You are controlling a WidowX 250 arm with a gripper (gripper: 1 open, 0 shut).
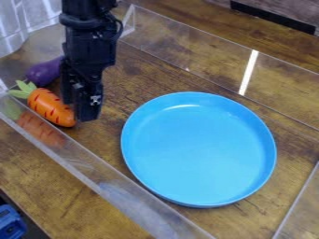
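My black gripper [81,101] hangs low on the left, over the plush carrot [48,105] with its green top, covering part of it. Whether the fingers are open or shut is hard to see. A purple eggplant [41,71] lies behind the carrot, partly hidden by the arm. A large blue plate [199,149] fills the centre right.
Clear plastic walls border the wooden surface [162,65] at left, front and right. A blue object [9,222] sits outside at the bottom left. The wood behind the plate is clear.
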